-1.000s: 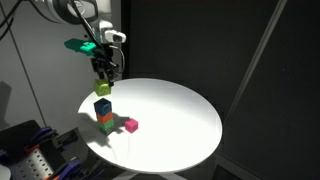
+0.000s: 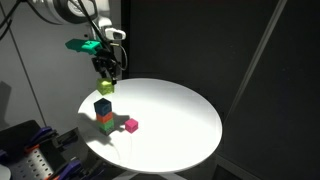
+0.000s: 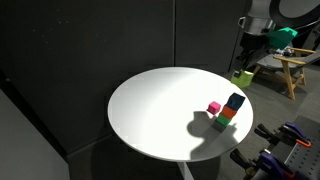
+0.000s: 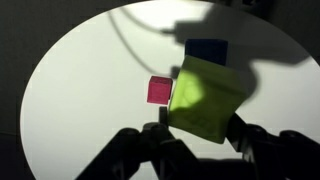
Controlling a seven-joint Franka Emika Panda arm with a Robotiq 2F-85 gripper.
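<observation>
My gripper is shut on a yellow-green block (image 4: 205,98), which fills the space between its fingers in the wrist view. In exterior view 1 the yellow-green block (image 2: 105,88) hangs just above a stack. That stack has a dark blue block (image 2: 103,105) on top, an orange-red block (image 2: 105,118) in the middle and a green block (image 2: 107,127) at the bottom. In exterior view 2 the held block (image 3: 242,78) appears above the blue block (image 3: 235,101), with a gap between. A pink block (image 2: 131,125) lies alone beside the stack.
The round white table (image 2: 175,110) is bare apart from the stack and the pink block. Its wide middle is free. A wooden chair (image 3: 285,70) stands behind the arm in exterior view 2, off the table.
The held yellow-green block has shifted very slightly to the right with my gripper in exterior view 1. The stack and the pink block have stayed in place.
</observation>
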